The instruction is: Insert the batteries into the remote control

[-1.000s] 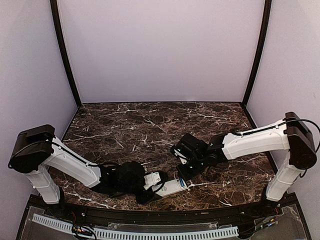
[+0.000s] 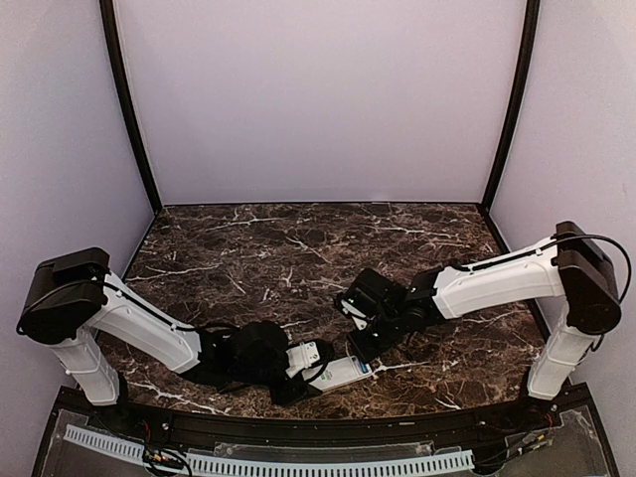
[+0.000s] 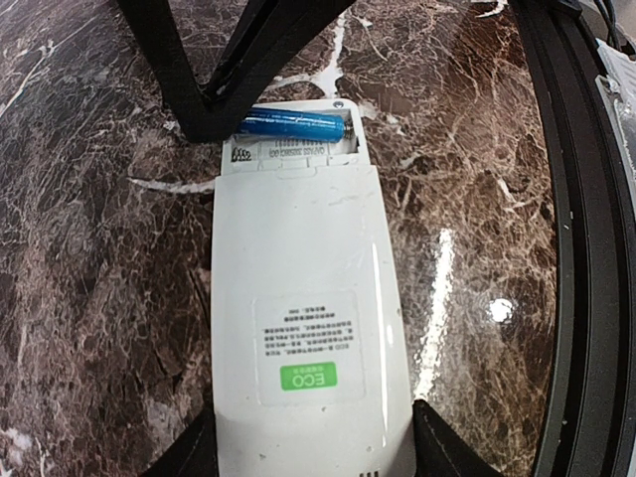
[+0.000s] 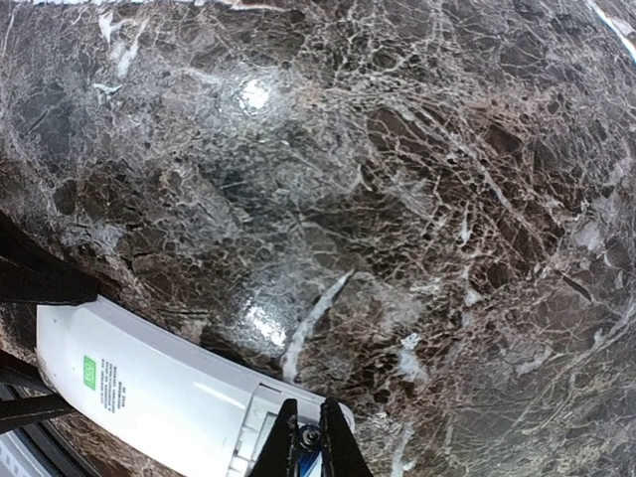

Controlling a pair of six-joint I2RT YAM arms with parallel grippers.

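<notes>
A white remote (image 2: 338,374) (image 3: 303,258) lies low at the table's front, its battery cover toward me and the compartment exposed at the far end. My left gripper (image 2: 310,378) is shut on the remote's near end. A blue battery (image 3: 293,123) lies in the compartment, crosswise in the left wrist view. My right gripper (image 2: 353,353) is at that end, its fingertips shut on the battery's end, partly hiding it.
The dark marble table (image 2: 258,248) is clear behind both arms. Its front edge (image 3: 576,248) runs close beside the remote, with a slotted white rail beyond. Walls enclose the back and sides.
My right arm has shifted very slightly since a second ago, toward the front left. The left arm and the remote look unchanged.
</notes>
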